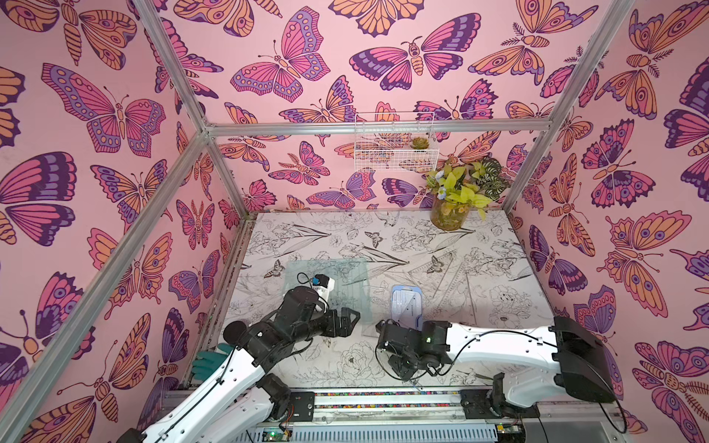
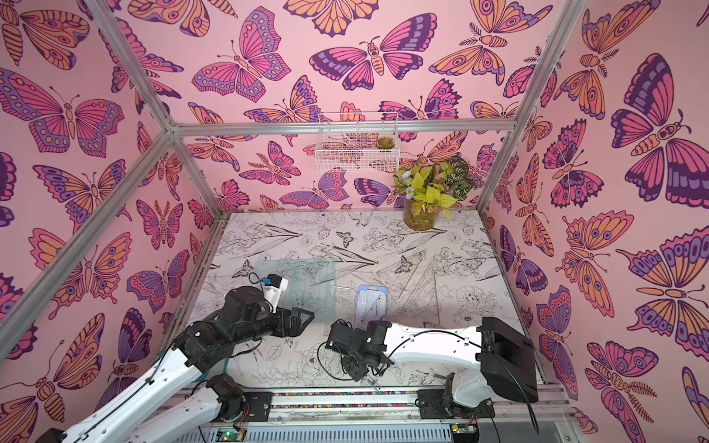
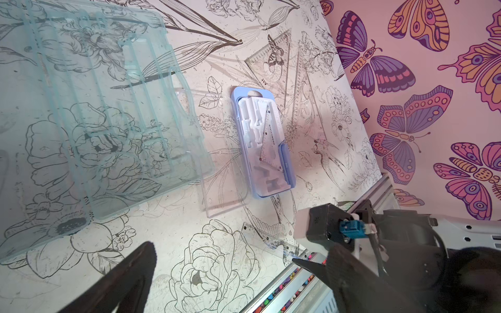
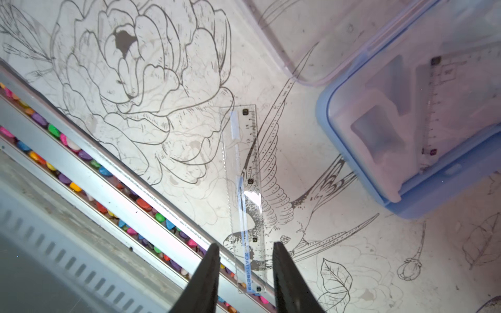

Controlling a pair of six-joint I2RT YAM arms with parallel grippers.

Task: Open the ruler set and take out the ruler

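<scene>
A clear ruler (image 4: 254, 211) lies near the table's front edge in the right wrist view, its lower end overlapping the rail. My right gripper is open, fingers apart on either side of that end in the picture; how high they are above it is unclear. The ruler set's blue case (image 3: 263, 143) lies uncovered, with a clear triangle (image 3: 270, 136) in its white tray. Beside the case is its clear lid (image 3: 224, 198). My left gripper stands open over the table, nothing between its fingers.
A teal translucent tray (image 3: 120, 125) lies left of the lid. Larger clear set squares (image 3: 268, 57) rest beyond the case. Along the front runs a metal rail (image 4: 104, 182) filled with coloured pieces. A potted plant (image 1: 449, 214) stands at the back right.
</scene>
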